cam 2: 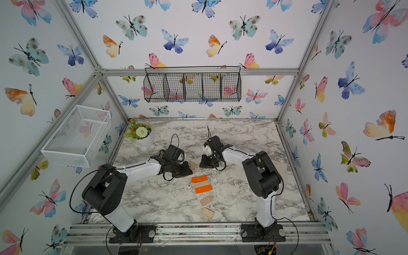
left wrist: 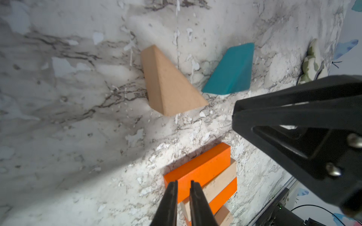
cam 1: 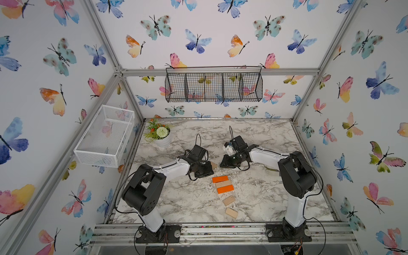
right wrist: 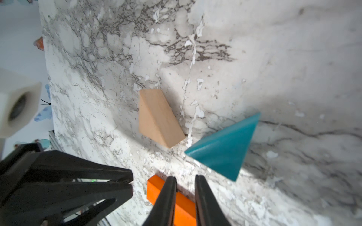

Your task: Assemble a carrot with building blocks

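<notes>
Two orange bricks (cam 1: 220, 178) with a wooden brick (cam 1: 223, 184) between them lie at the table's middle, two loose wooden blocks (cam 1: 229, 199) in front. Behind them a wooden wedge (left wrist: 169, 86) and a teal wedge (left wrist: 230, 71) rest apart, also seen from the right wrist. My left gripper (cam 1: 207, 172) hangs above the table left of the wedges, fingers (left wrist: 169, 207) low in its wrist view, nothing visible between them. My right gripper (cam 1: 225, 164) hangs close to the teal wedge, fingers (right wrist: 203, 203) apart, holding nothing visible.
A flowerpot (cam 1: 163, 140) stands at the back left. A white mesh basket (cam 1: 95, 157) and a black wire rack (cam 1: 213, 85) are on the walls. The back and front sides of the table are mostly clear. The two grippers are close together.
</notes>
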